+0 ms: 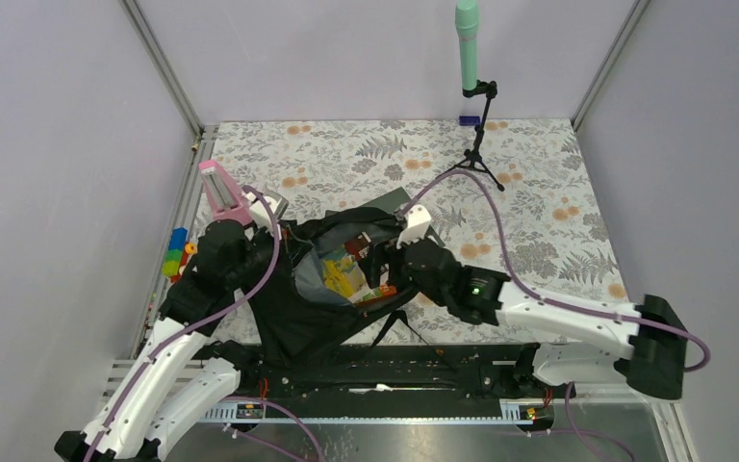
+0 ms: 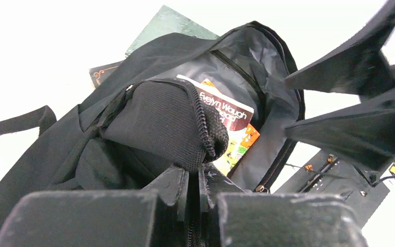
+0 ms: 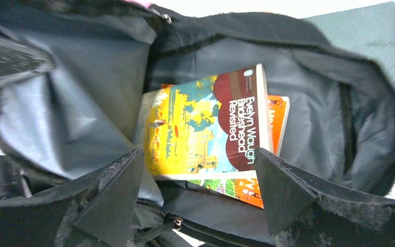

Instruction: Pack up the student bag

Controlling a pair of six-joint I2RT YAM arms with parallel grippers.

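Observation:
The black bag (image 1: 289,322) lies open on the patterned table. Inside it rests the Brideshead Revisited book (image 3: 200,128) on top of an orange book (image 3: 252,193). My left gripper is shut on the bag's zippered edge (image 2: 205,123), holding that side up. My right gripper is open above the bag and books, with nothing between its fingers. In the left wrist view, the right gripper's black fingers (image 2: 344,134) reach in from the right.
A green book (image 3: 370,31) lies behind the bag. A pink object (image 1: 226,192) and coloured blocks (image 1: 173,250) are at the left. A tripod (image 1: 474,154) stands at the back right. Table space is free at the back and right.

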